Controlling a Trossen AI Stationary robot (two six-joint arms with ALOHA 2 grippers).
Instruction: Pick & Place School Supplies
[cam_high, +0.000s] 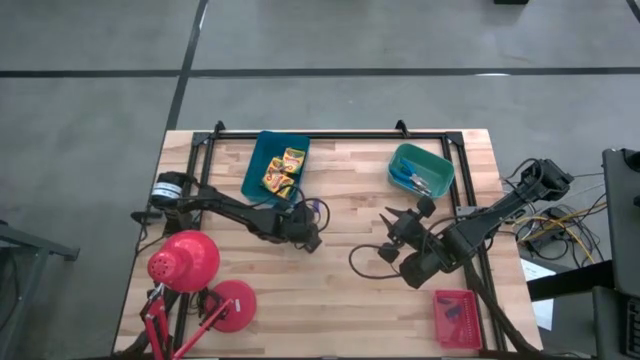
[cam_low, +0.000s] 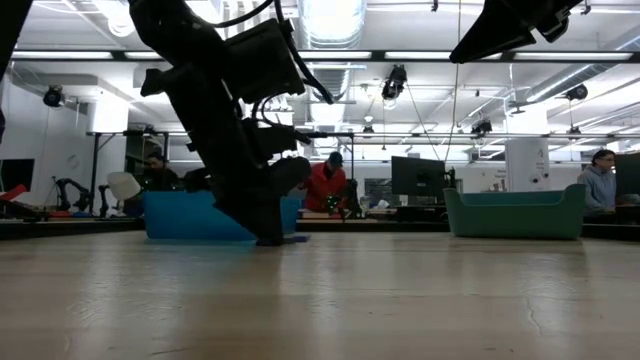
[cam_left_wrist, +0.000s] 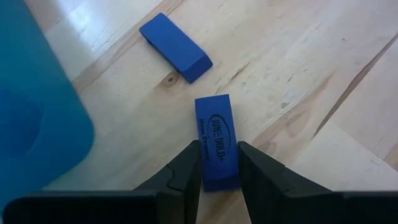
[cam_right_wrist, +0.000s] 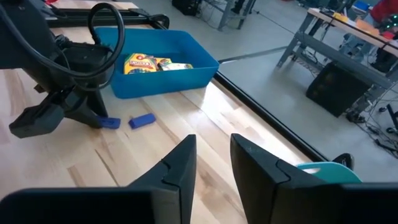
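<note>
Between the fingers of my left gripper is a blue eraser (cam_left_wrist: 216, 130) with dark lettering, gripped on both long sides and close to the wooden table. A second blue eraser lies loose on the wood just beyond it; in the right wrist view this loose eraser (cam_right_wrist: 142, 121) is in front of the blue bin (cam_right_wrist: 168, 81). Crayon boxes (cam_high: 284, 172) rest inside that bin. Well away over the right half of the table, my right gripper is open and empty.
A green bin (cam_high: 436, 170) holding blue-handled items stands at the back right. The pink basket (cam_high: 457, 320) is at the front right, a red lamp (cam_high: 184, 262) at the front left. The table's front middle is bare.
</note>
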